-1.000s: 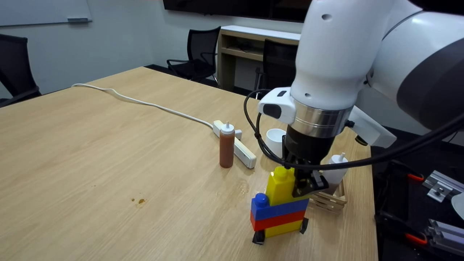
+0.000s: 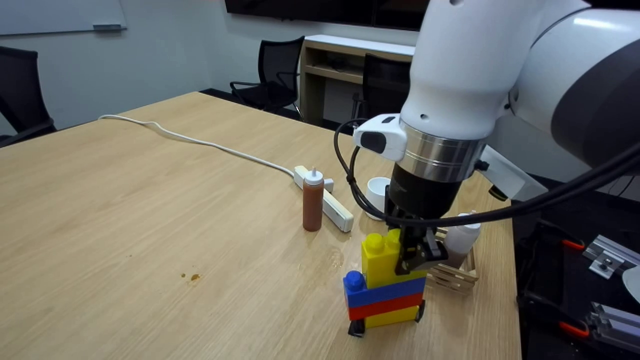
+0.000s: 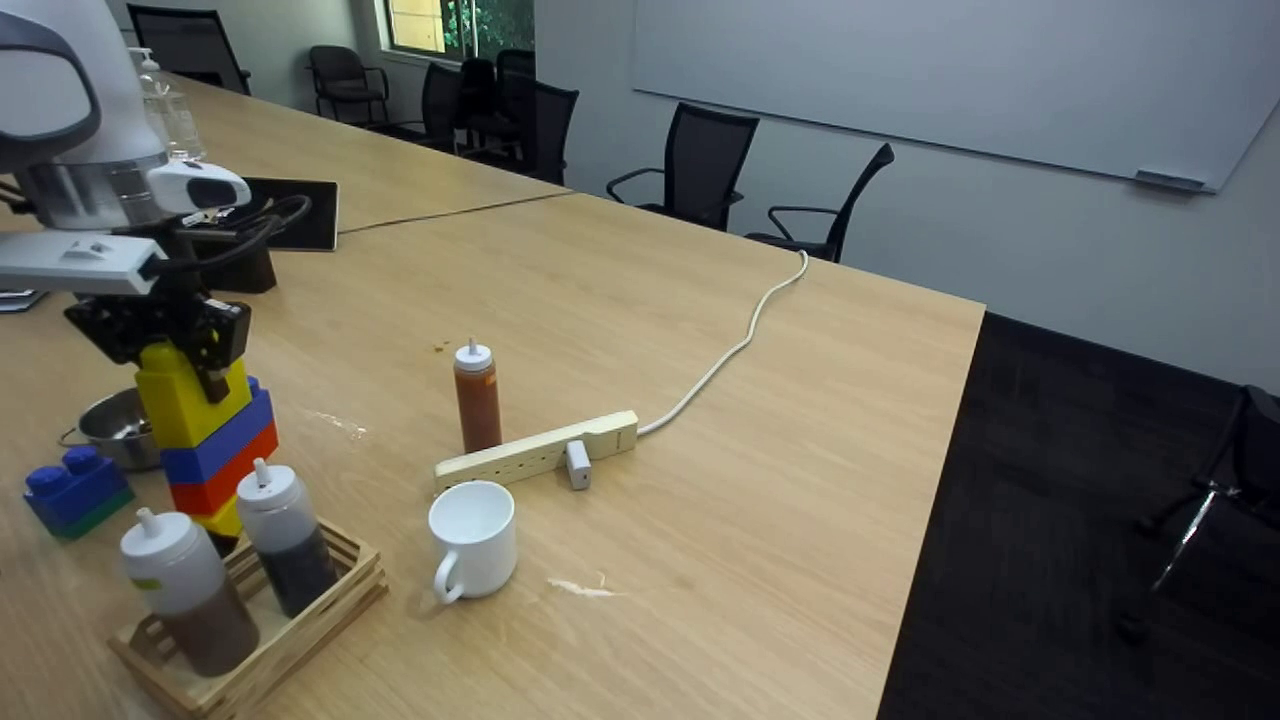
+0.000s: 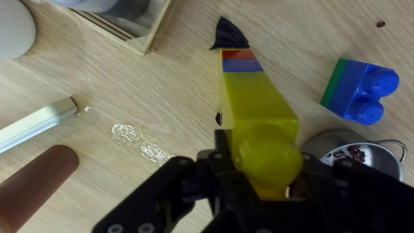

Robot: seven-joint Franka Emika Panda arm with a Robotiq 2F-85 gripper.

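My gripper is shut on a tall yellow brick (image 4: pixel 258 97), whose rounded studs face the wrist camera. In exterior view 1 the yellow brick (image 2: pixel 379 264) stands over a blue brick (image 2: pixel 384 293), with a red brick (image 2: pixel 384 306) and a low yellow brick (image 2: pixel 391 317) beneath. The blue layer's left stud shows uncovered. Black tape (image 2: pixel 356 327) shows at the stack's foot. My gripper (image 2: pixel 414 255) covers the yellow brick's right side there. In exterior view 2 the held brick (image 3: pixel 182 406) rests against the blue layer; whether its studs are fully engaged cannot be seen.
Beside the stack lie a blue-and-green block (image 3: pixel 74 492) and a metal pot (image 3: pixel 118 430) holding beans. A wooden tray (image 3: pixel 342 588) with two bottles stands close by. A white mug (image 3: pixel 474 538), power strip (image 3: pixel 540 450) and brown bottle (image 3: pixel 477 402) are farther off.
My gripper and the yellow brick have shifted slightly left and down in exterior view 1. The brick stands straighter than before, and the stack's upper layers have moved slightly.
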